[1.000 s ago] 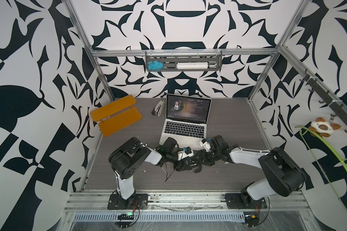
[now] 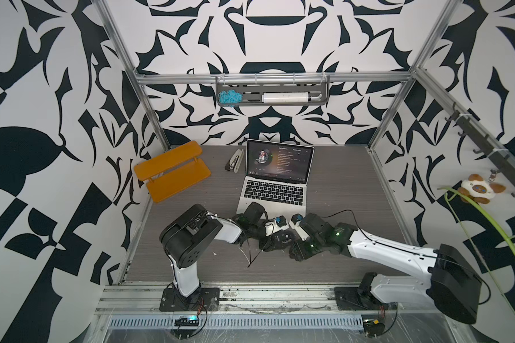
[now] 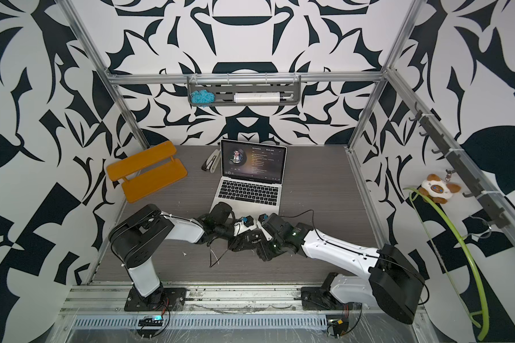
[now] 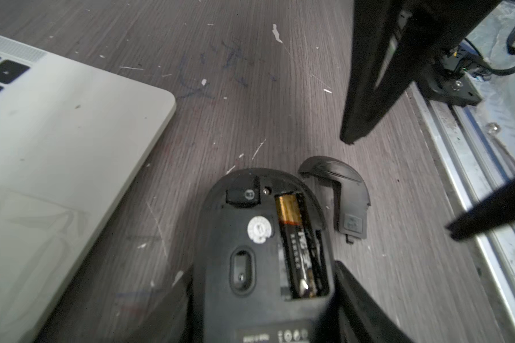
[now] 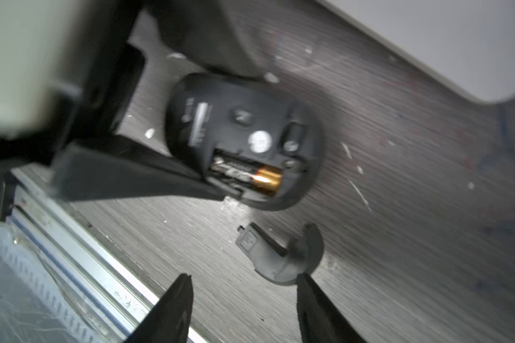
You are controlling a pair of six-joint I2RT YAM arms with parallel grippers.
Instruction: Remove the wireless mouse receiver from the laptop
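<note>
The black mouse [image 4: 263, 240] lies underside up with its battery bay uncovered. My left gripper is shut on its sides. A small dark block [image 4: 243, 196] sits in a recess near the mouse's end; whether it is the receiver I cannot tell. The curved battery cover [image 4: 352, 200] rests loose on the table beside the mouse. Over the table by that cover, my right gripper is open with nothing between its fingers. The silver laptop [image 2: 271, 194] stands open behind both grippers. No receiver shows on the laptop's visible edges.
A stapler [image 2: 234, 160] lies left of the laptop screen, and an orange stand [image 2: 174, 171] is farther left. The table right of the laptop is clear. Both arms are close together at the laptop's front edge.
My right gripper came left over the battery cover. The left gripper and mouse have hardly moved.
</note>
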